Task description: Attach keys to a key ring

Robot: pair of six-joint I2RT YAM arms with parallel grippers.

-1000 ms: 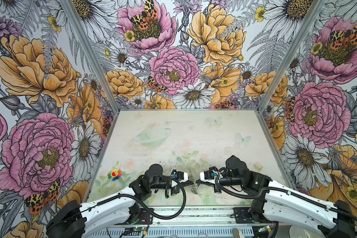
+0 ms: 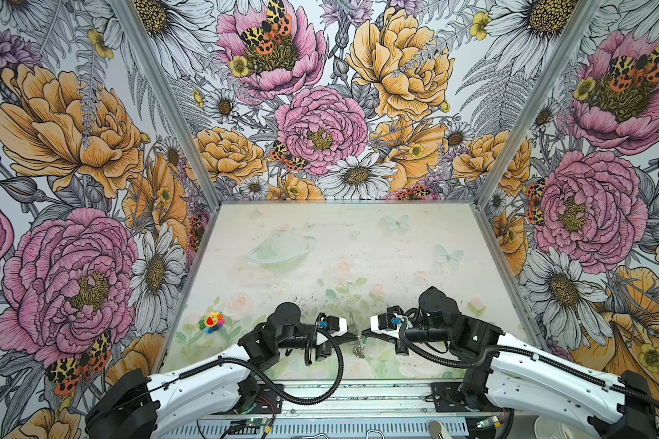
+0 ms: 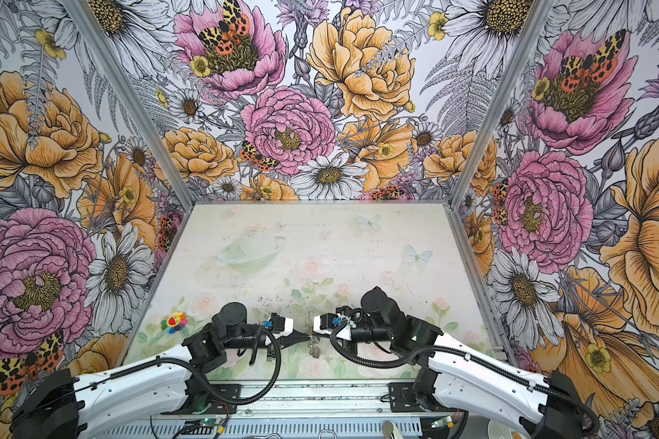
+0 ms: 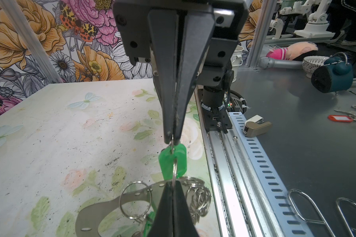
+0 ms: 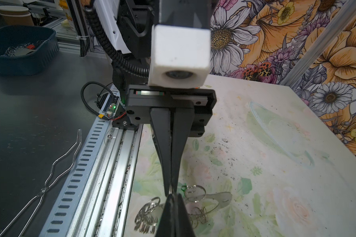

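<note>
My left gripper (image 2: 354, 337) and right gripper (image 2: 366, 333) meet tip to tip above the front middle of the table, both shut. In the left wrist view, a thin metal ring (image 4: 174, 169), seen nearly edge-on, rises from my left fingertips toward the right fingers (image 4: 178, 114). A green key head (image 4: 165, 162) sits right at the right fingertips, behind that ring; whether those fingers pinch anything is unclear. Below hang or lie a grey metal strip (image 4: 91, 215), a larger ring (image 4: 135, 216) and several small rings (image 4: 199, 199). The bunch (image 2: 358, 349) looks tiny from above.
A multicoloured toy (image 2: 212, 321) lies at the table's left. The back of the table (image 2: 351, 234) is clear. A metal rail (image 4: 229, 189) borders the front edge, with a stapler-like object (image 4: 257, 126) beyond it.
Hardly anything differs; both arms hold nearly the same pose, tips together over the bunch, with at most a tiny shift of the right arm.
</note>
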